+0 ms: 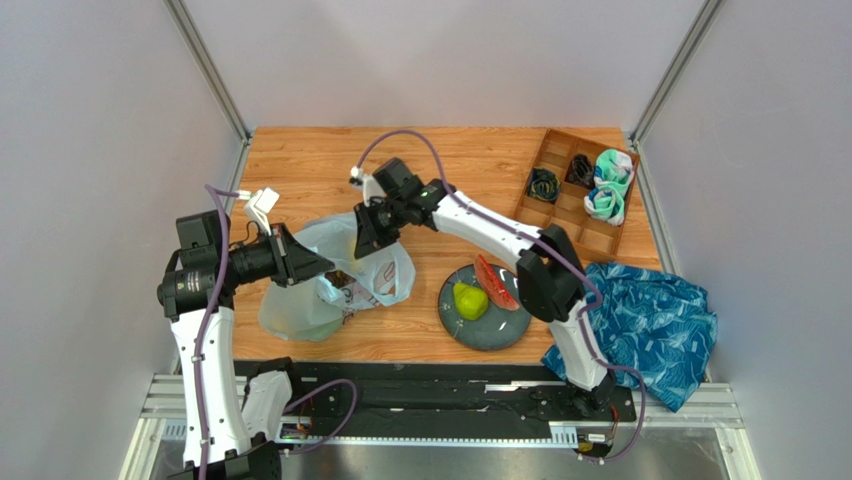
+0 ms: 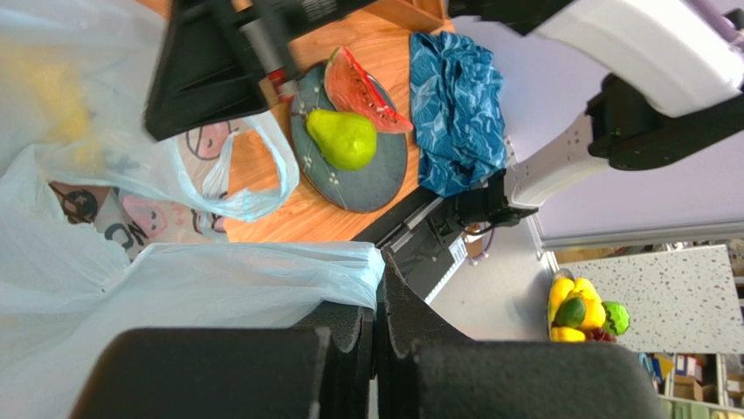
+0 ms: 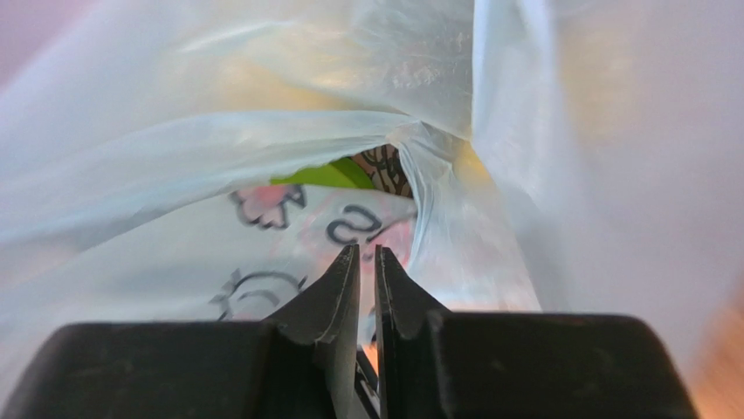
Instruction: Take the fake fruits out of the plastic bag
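Observation:
The translucent plastic bag (image 1: 382,280) lies on the left half of the table, with pink printing, a green shape (image 3: 323,175) and blurred yellow showing inside. My left gripper (image 1: 322,264) is shut, pinching a thin fold of the bag's film. My right gripper (image 1: 364,246) is at the bag's mouth, fingers shut with tips together; whether anything is between them is hard to tell. A green pear (image 1: 469,302) and a watermelon slice (image 1: 496,287) rest on a dark plate (image 1: 487,337).
A wooden divided box (image 1: 570,225) with cables and a patterned cloth stands at the back right. Crumpled blue fabric (image 1: 660,330) lies at the front right. The back middle of the table is clear.

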